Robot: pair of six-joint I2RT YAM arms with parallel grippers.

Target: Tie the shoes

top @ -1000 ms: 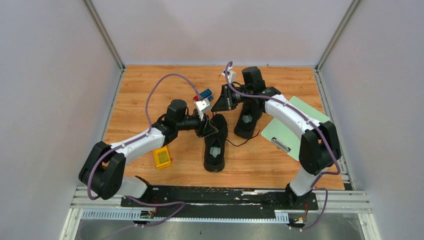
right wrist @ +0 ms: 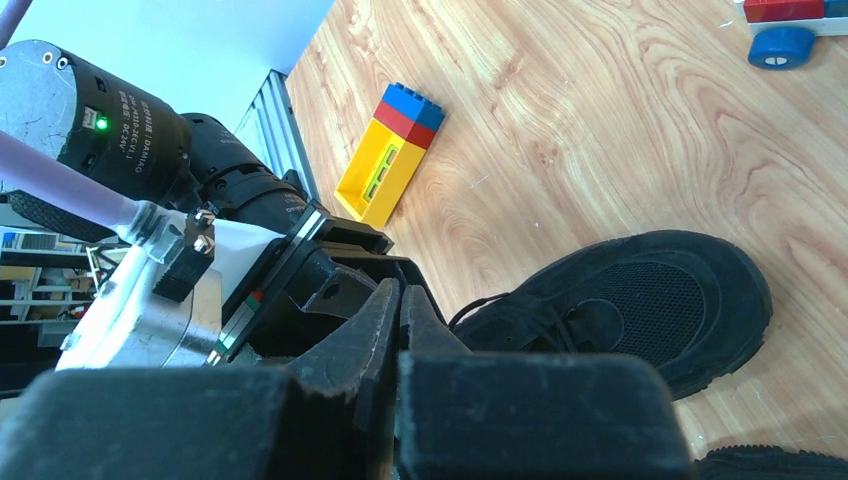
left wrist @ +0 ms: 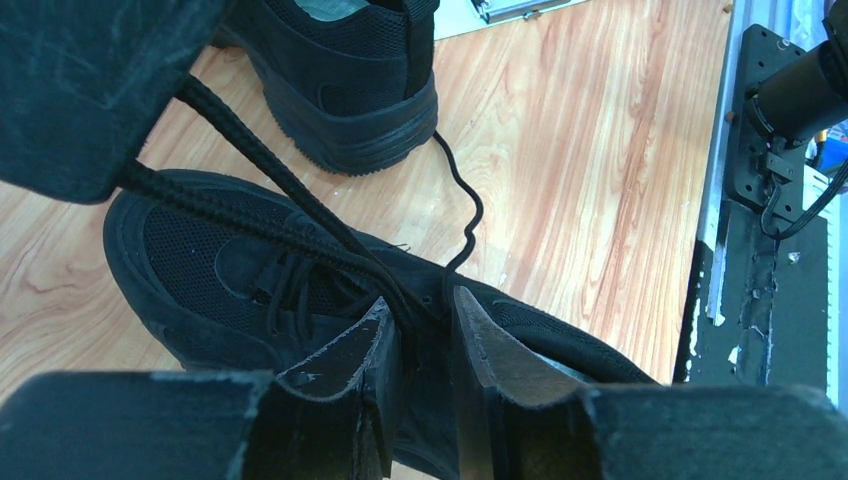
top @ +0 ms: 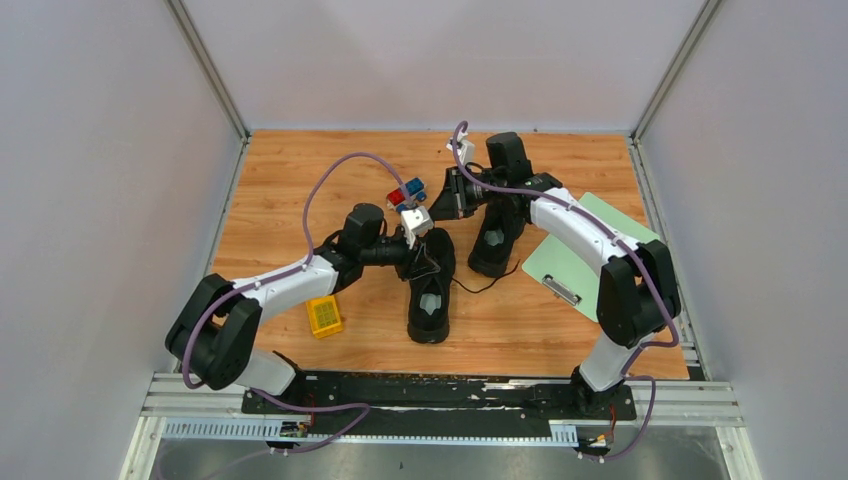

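Note:
Two black shoes lie on the wooden table: the near one [top: 430,315] in the middle, the far one [top: 490,250] behind it to the right. In the left wrist view, my left gripper is low over the near shoe, fingers slightly apart at the laces [left wrist: 330,225]; whether it grips them is unclear. A loose lace [left wrist: 465,200] runs toward the far shoe. My right gripper is shut above and behind the near shoe's toe; what, if anything, is between its fingertips is hard to tell.
A yellow brick piece [top: 325,317] lies left, a toy car [top: 405,193] at the back, a green clipboard [top: 590,280] at the right. The front middle-right of the table is clear.
Over the last second my left gripper has shifted slightly right and down on the near shoe. The right arm has barely moved.

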